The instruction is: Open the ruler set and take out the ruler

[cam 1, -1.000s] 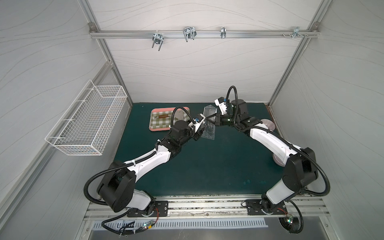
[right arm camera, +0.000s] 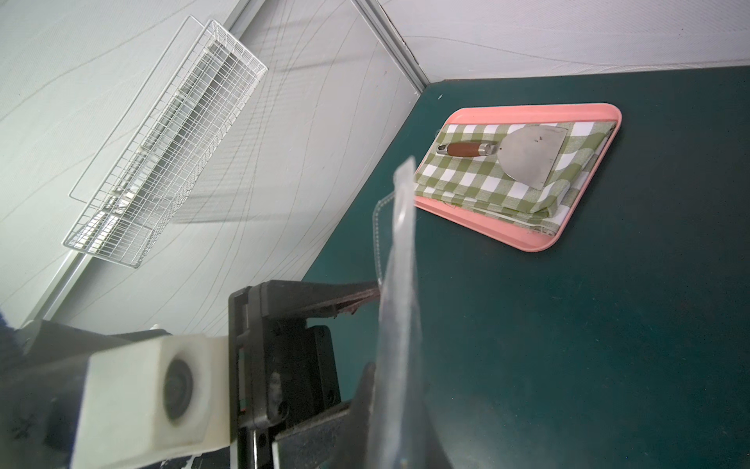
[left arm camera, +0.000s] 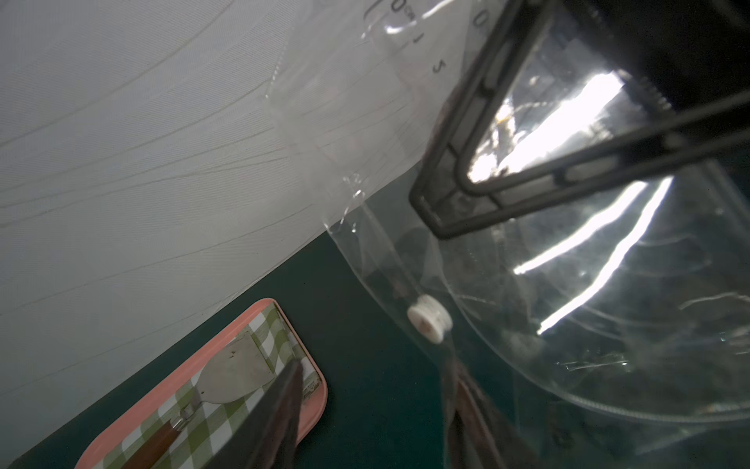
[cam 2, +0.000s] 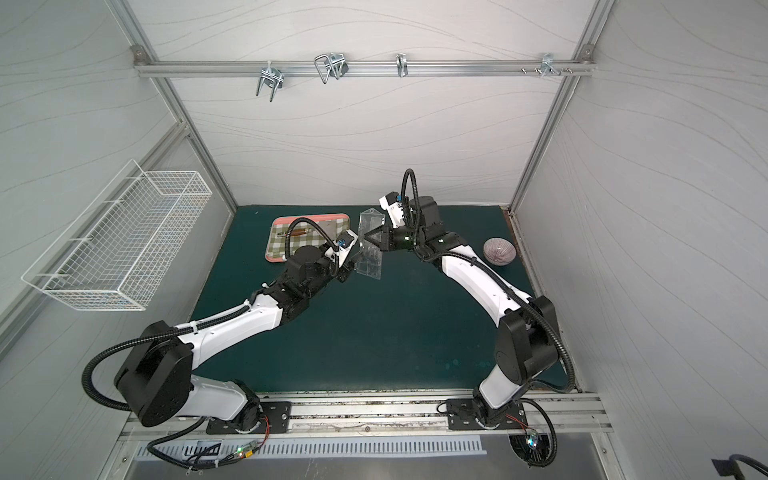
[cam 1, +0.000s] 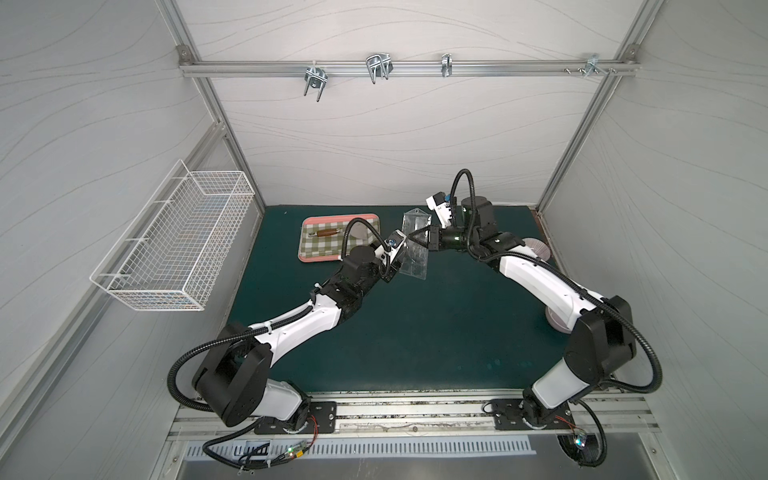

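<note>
The ruler set is a clear plastic pouch, held up off the table with dark printed marks inside, seen in the left wrist view. My right gripper is shut on it; a black finger presses against the clear plastic. Edge-on, the pouch runs past that gripper's fingertips in the right wrist view. My left gripper stands part open, its blurred fingers below a small white knob on the pouch's edge. The edge passes near its right finger; I cannot tell whether they touch.
A pink tray holding a checked cloth and a scraper lies at the back left. A white wire basket hangs on the left wall. At the right stand two bowls. The front table is clear.
My left gripper has shifted slightly beside the pouch. The pouch and right gripper have moved a little to the left, with the pouch still held.
</note>
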